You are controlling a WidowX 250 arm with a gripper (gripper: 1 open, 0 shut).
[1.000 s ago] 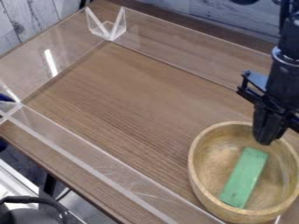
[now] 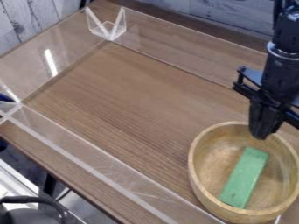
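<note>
A round tan bowl (image 2: pixel 208 171) sits at the lower right of the wooden table, holding a green rectangular block (image 2: pixel 243 177). The black gripper (image 2: pixel 260 122) reaches in from the right edge, its lower end over the bowl's back rim. Whether its fingers are open or shut, or have anything between them, I cannot tell.
Wooden table (image 2: pixel 117 96) fills most of the view and is largely clear. A clear plastic piece (image 2: pixel 107 26) stands at the back left. Transparent walls line the edges; black cables lie at the bottom left.
The gripper has moved slightly up and to the left over the bowl's back rim. The bowl and green block look unmoved.
</note>
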